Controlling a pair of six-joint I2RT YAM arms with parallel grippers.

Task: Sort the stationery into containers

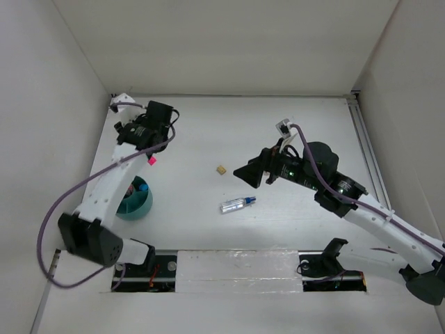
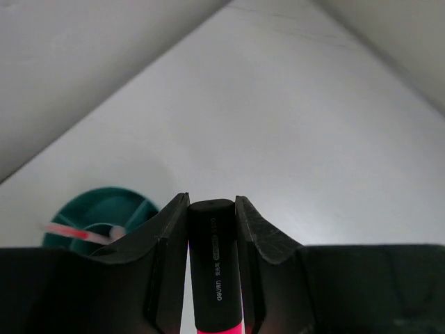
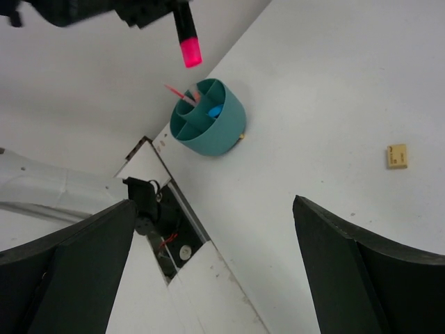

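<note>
Gripped in my left gripper is a black marker [image 2: 215,264] with a pink end, hanging downward; its pink end [image 1: 151,160] shows below the left arm in the top view. The teal round container [image 1: 138,203] stands at the left, divided into compartments, with a pink-and-white pen [image 2: 78,234] and a blue item [image 3: 215,110] inside. From the right wrist view the marker [image 3: 188,38] appears above the container's level. My right gripper [image 1: 248,175] stands open over the table's middle right with nothing between its fingers. A clear bottle with a blue cap [image 1: 237,204] lies on the table.
A small tan block [image 1: 221,170] lies in the middle of the table [image 1: 195,132]. Another small item [image 1: 267,172] is partly hidden by the teal container. The back of the table is open, with walls on its left, back and right.
</note>
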